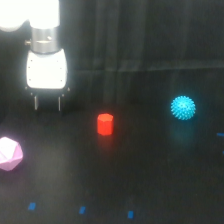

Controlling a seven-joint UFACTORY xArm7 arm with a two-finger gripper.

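Note:
A white arm comes down at the upper left, with my gripper (pixel 47 103) at its end. Its two thin dark fingers stand apart, pointing downward, and nothing shows between them. To the right of the gripper and slightly lower in the view, a small red block (pixel 105 124) rests on the dark table. A blue spiky ball (pixel 182 108) lies at the right side. At the left edge sits a pink many-sided object (pixel 9 154), partly cut off by the frame. None of these objects touches the gripper.
The dark, glossy table (pixel 140 175) is bare across its front except for small blue marks. Several small blue marks lie along the near part. A dark curtain-like backdrop (pixel 140 40) closes off the rear.

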